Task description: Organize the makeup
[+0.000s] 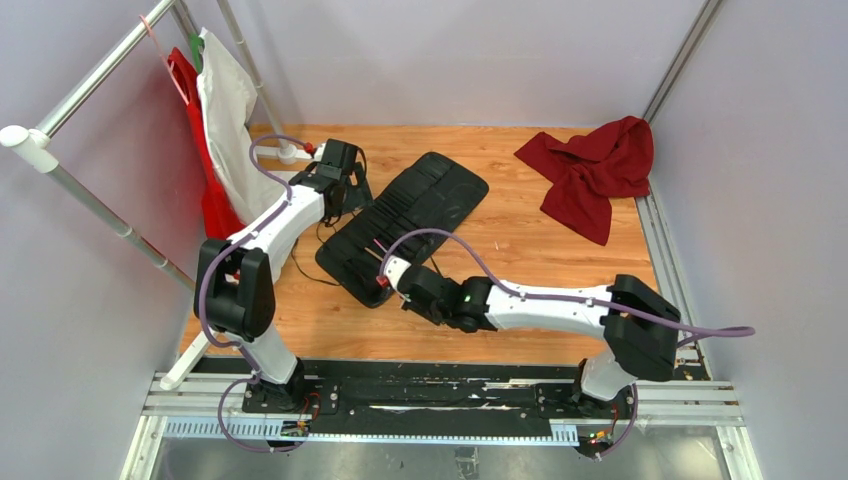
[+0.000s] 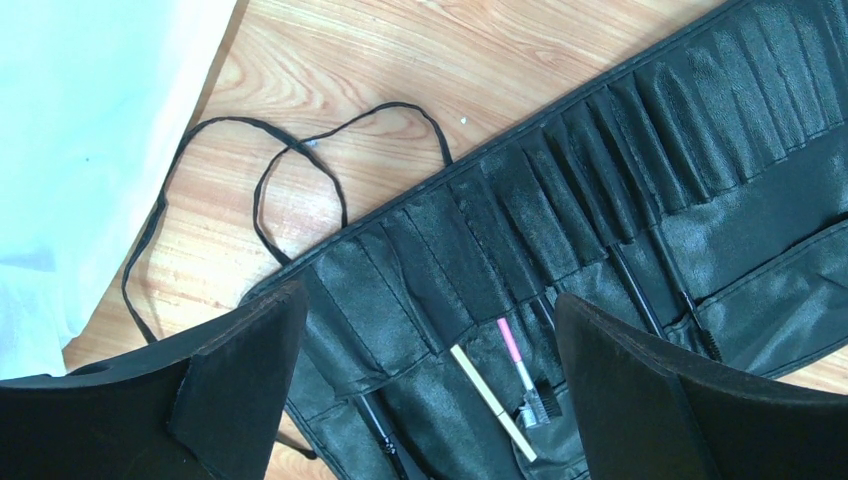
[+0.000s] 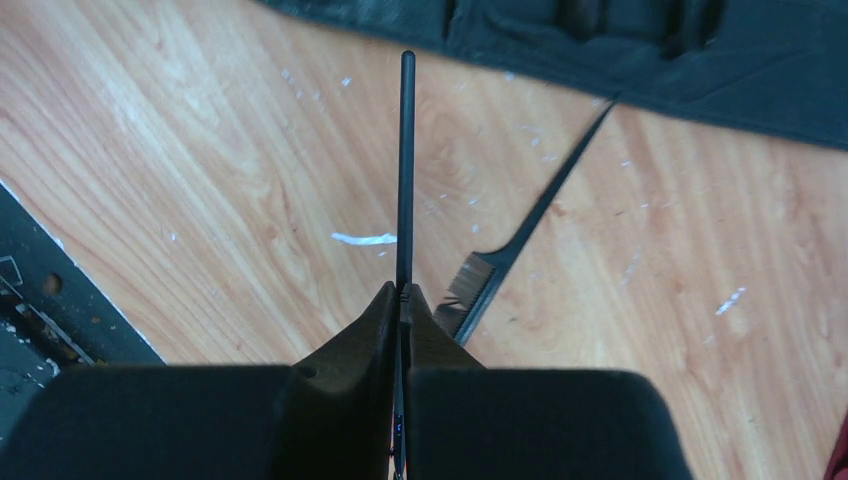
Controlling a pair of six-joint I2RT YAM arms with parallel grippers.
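A black makeup roll (image 1: 420, 205) lies unrolled diagonally on the wooden table. In the left wrist view its pockets (image 2: 430, 265) hold a pink-handled brush (image 2: 512, 345), a pale stick (image 2: 493, 403) and several dark tools. My left gripper is open above the roll, with nothing between its fingers. In the right wrist view my right gripper is shut on a thin black stick (image 3: 406, 170), which points away from the fingertips. Beside it, a black comb (image 3: 495, 265) lies on the table, its tail tip reaching the roll's edge.
A dark red cloth (image 1: 600, 175) lies crumpled at the back right. To the left stands a clothes rack (image 1: 100, 75) with a white garment (image 1: 228, 115) hanging close to my left arm. Black tie cords (image 2: 235, 120) trail off the roll. Right of the roll, the table is clear except for the red cloth and the comb.
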